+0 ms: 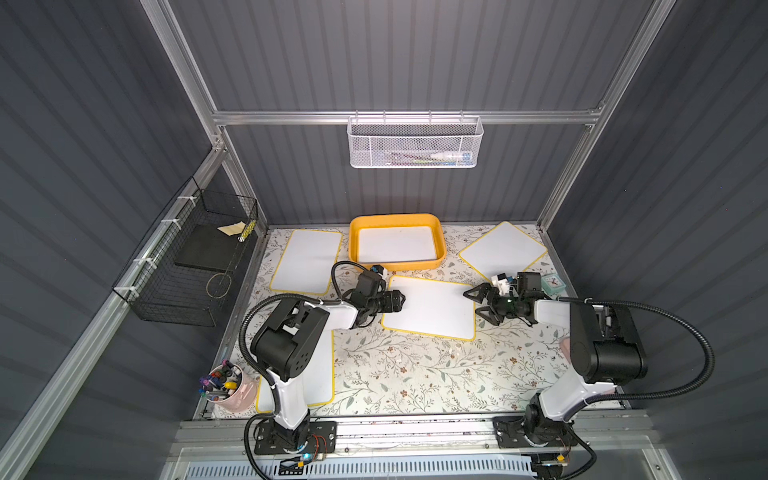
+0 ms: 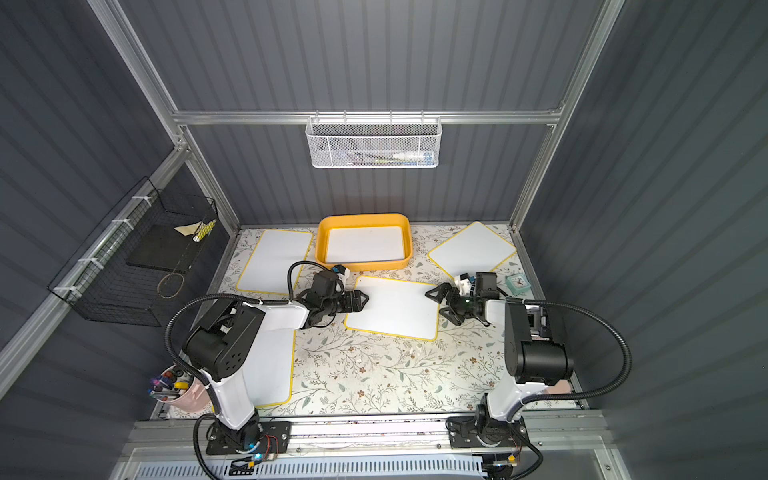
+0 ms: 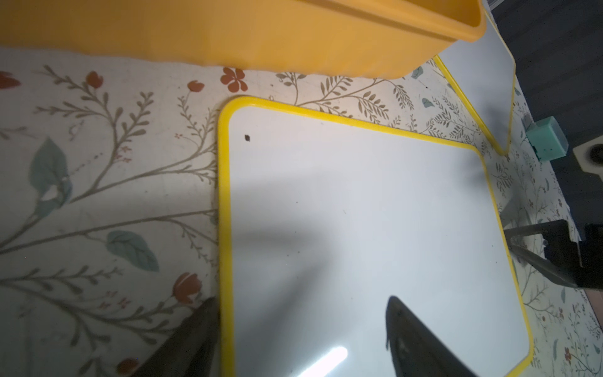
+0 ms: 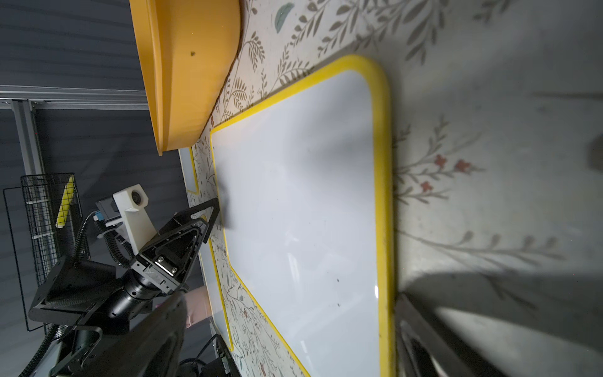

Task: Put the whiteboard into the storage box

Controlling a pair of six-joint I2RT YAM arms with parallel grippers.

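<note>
A white whiteboard with a yellow rim (image 1: 429,307) lies flat mid-table, just in front of the orange storage box (image 1: 397,263). Inside the box another white board (image 1: 397,243) lies flat. My left gripper (image 1: 393,301) is at the middle board's left edge, fingers open. In the left wrist view its blurred fingers (image 3: 417,342) stand on either side of that yellow edge. At the right edge my right gripper (image 1: 477,305) is open too, one of its fingers (image 4: 421,339) just outside the rim. Neither gripper is closed on the board.
Further whiteboards lie at back left (image 1: 306,261), back right (image 1: 503,249) and front left (image 1: 318,369), partly under the left arm. A pink pen holder (image 1: 237,392) stands at the front left corner. The front middle of the table is clear.
</note>
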